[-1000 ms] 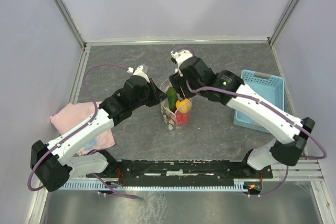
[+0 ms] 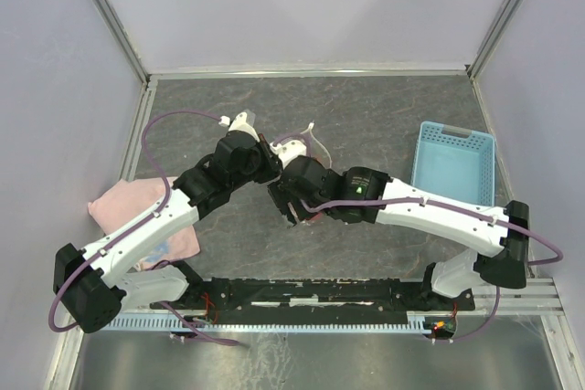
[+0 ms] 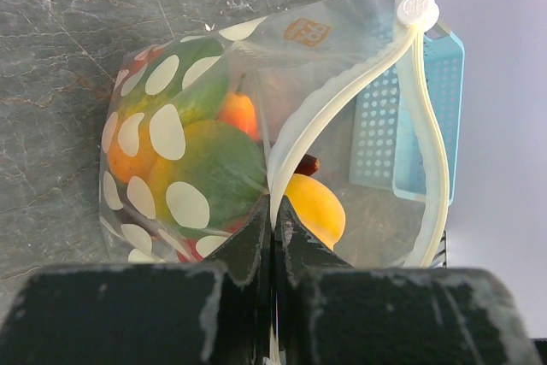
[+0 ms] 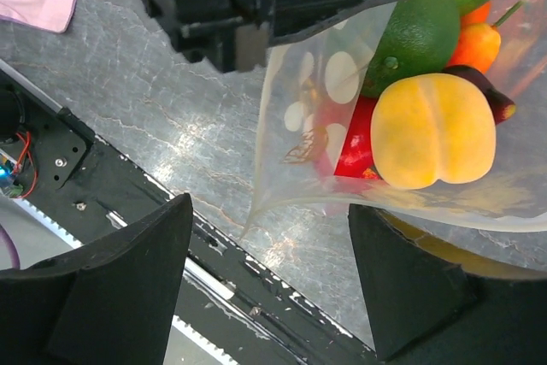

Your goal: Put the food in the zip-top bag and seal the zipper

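The clear zip top bag [image 3: 299, 40], printed with white dots, holds several foods: a yellow-orange fruit [image 4: 434, 130], a dark green avocado-like one [image 4: 419, 36], a red piece [image 4: 359, 138] and a small orange pepper [image 3: 239, 112]. Its mouth gapes wide. My left gripper is shut on one side of the bag's rim. Open, my right gripper is at the near end of the mouth, and a corner of the rim shows between its spread fingers. From above, both grippers hide most of the bag.
An empty blue basket [image 2: 416, 171] stands at the right. A pink cloth [image 2: 137, 203] lies at the left by the wall. Grey table surface [image 2: 366, 107] is clear behind the arms.
Over the last second my right arm has come down and toward the near side, from above the bag's far part to its near end. The left gripper has kept its place.
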